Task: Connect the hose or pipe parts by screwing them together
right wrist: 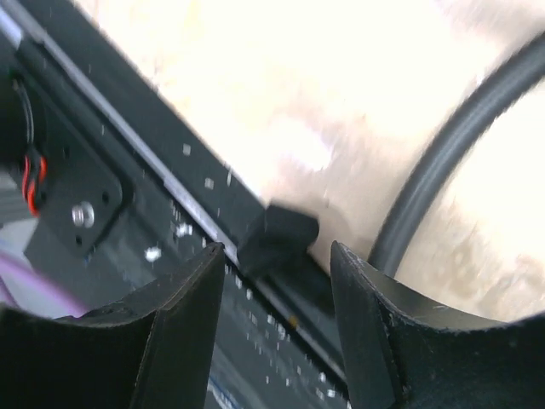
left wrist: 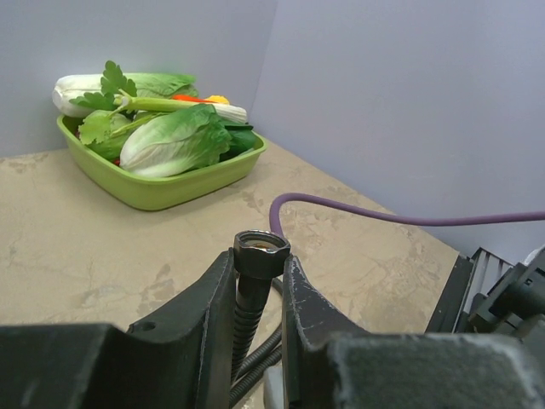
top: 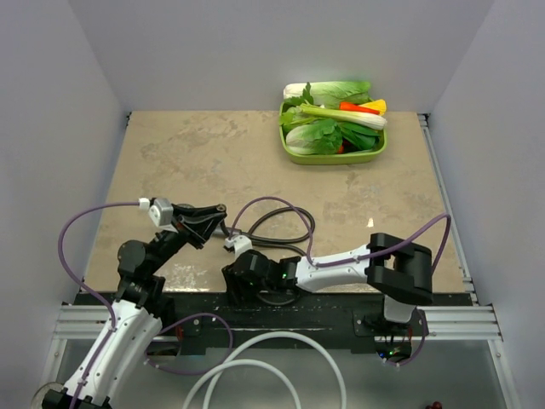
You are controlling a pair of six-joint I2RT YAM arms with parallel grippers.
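In the left wrist view my left gripper grips the dark corrugated hose at its metal nut [left wrist: 261, 243], the hose end pointing up. In the top view that gripper [top: 217, 223] is over the left part of the counter. The coiled black hose [top: 294, 210] lies on the counter. My right gripper [top: 230, 281] is low at the front edge; in the right wrist view it is open [right wrist: 277, 281], above the dark edge strip, beside the black hose [right wrist: 438, 145], nothing clearly held.
A green bin of vegetables [top: 332, 158] stands at the back right. Purple cables [top: 64, 247] run along both arms. Pale hoses [top: 289, 336] arch below the front edge. The back left counter [top: 187, 149] is clear.
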